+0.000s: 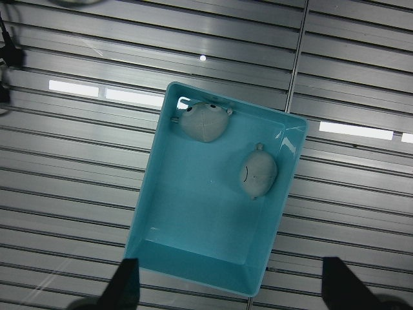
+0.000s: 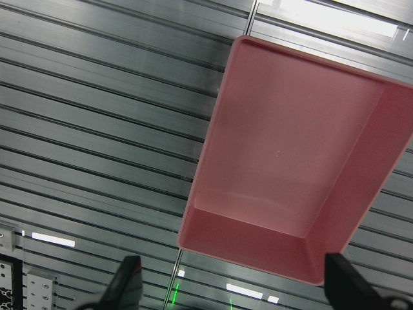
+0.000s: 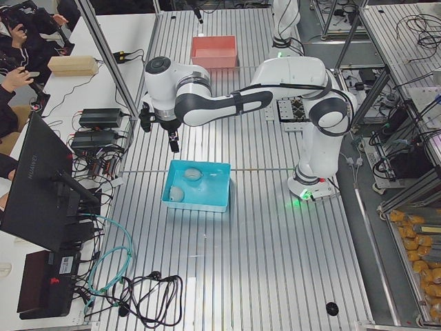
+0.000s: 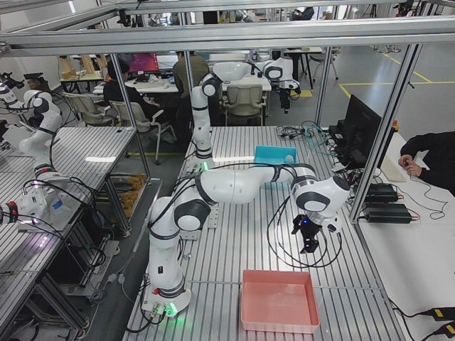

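A light blue bin (image 3: 207, 186) (image 1: 193, 206) holds two grey plush toys, one with eyes (image 1: 203, 123) near a corner, the other (image 1: 258, 174) along a long side. My left gripper (image 3: 169, 134) hangs above and just beyond the bin, its fingers apart at the bottom of the left wrist view, nothing between them. A pink bin (image 4: 279, 304) (image 2: 284, 148) is empty. My right gripper (image 4: 309, 234) hangs above it, fingers likewise wide apart and empty.
Cables (image 3: 158, 296) lie near the blue bin's end of the grooved table. A monitor (image 3: 41, 186) and black boxes line one side. Metal plates (image 2: 40, 294) lie beside the pink bin. The table between the bins is mostly clear.
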